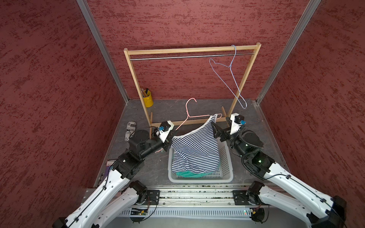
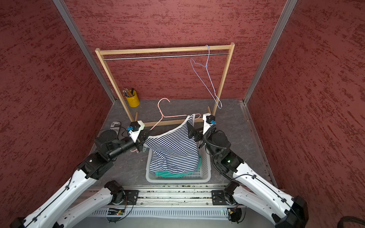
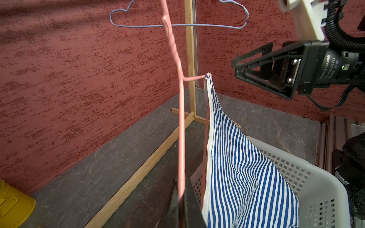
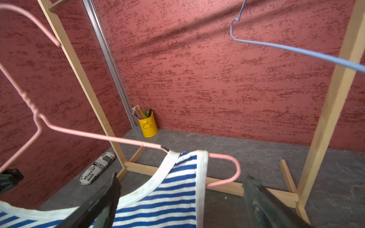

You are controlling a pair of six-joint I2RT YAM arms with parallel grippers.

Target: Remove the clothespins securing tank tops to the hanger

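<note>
A blue-and-white striped tank top [image 1: 194,152] hangs from a pink wire hanger [image 3: 180,114], its strap at the hanger's right end, the rest draped into a white basket [image 1: 228,167]. My left gripper [image 1: 168,137] is shut on the pink hanger's left arm. My right gripper stands open just short of the strap, which sits between its fingers' lines in the right wrist view. I cannot make out a clothespin clearly; a small dark piece [image 4: 164,148] is on the hanger beside the strap.
A wooden rack [image 1: 190,49] stands behind, with a blue hanger [image 1: 224,77] on its right side. A yellow pencil cup [image 1: 148,100] is at the back left, and a printed pouch [image 1: 130,130] lies at the left. Green cloth lies in the basket.
</note>
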